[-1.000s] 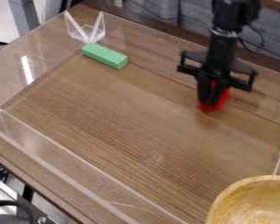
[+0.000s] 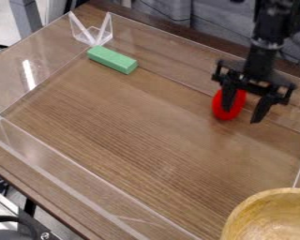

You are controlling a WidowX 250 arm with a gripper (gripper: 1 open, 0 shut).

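Note:
My gripper (image 2: 250, 92) is at the upper right, its dark fingers straddling a red object (image 2: 225, 107) on the wooden table (image 2: 127, 150). The red object shows mostly to the left of the right-hand finger; whether the fingers grip it I cannot tell.
A green block (image 2: 112, 59) lies at the upper left, with a clear V-shaped plastic item (image 2: 90, 33) behind it. A yellow bowl (image 2: 268, 217) is at the lower right corner. The middle and lower left of the table are clear.
Over the last second the gripper has shifted right. The red object, partly hidden under the gripper before, now shows more fully to the left of the right finger.

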